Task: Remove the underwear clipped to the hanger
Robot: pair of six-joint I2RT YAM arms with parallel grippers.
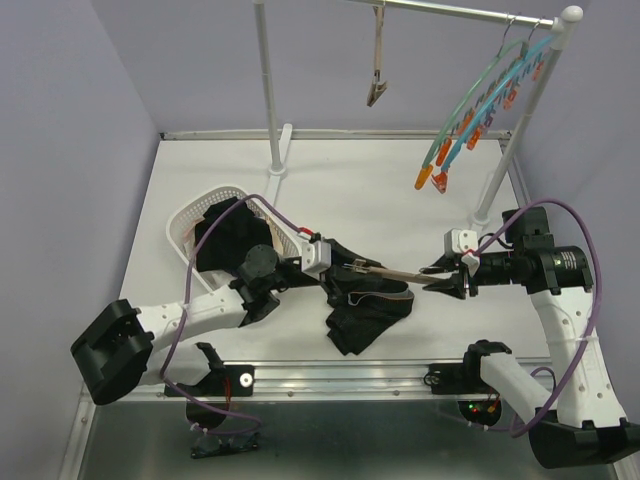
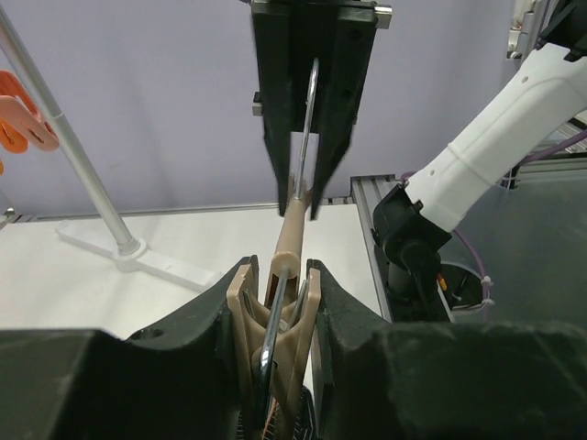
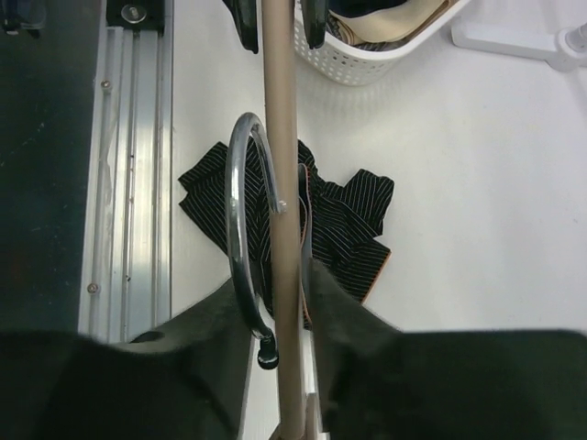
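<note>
A light wooden hanger [image 1: 398, 275] spans the gap between my two grippers. My left gripper [image 1: 350, 267] has its fingers pressed against both sides of the hanger's tan clip [image 2: 266, 353]. Around the other end, my right gripper [image 1: 436, 281] is open, its fingers standing apart on either side of the bar. The metal hook [image 3: 237, 211] curves beside the bar in the right wrist view. Below lies the black striped underwear [image 3: 353, 211], crumpled on the white table. Whether any of its cloth is still in the clip cannot be seen.
At the left stands a white basket [image 1: 188, 215] with dark cloth inside. A white rack [image 1: 470, 12] rises behind, carrying another clip hanger [image 1: 377, 70] and blue and green hangers with orange clips [image 1: 495, 90]. The table's back middle is clear.
</note>
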